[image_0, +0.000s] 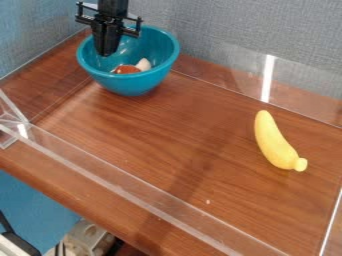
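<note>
My black gripper (107, 45) reaches down into a teal bowl (134, 83) at the back left of the table, its fingers close together and shut, with nothing visible between them. In the bowl, below and right of the fingertips, lie a red item (124, 69) and a pale rounded item (143, 64); their shapes are too small to make out fully. A yellow banana (275, 142) lies apart on the right side of the table.
The wooden table (160, 150) is clear between bowl and banana. Grey walls (214, 30) stand behind it, and clear plastic edging runs along the front and back.
</note>
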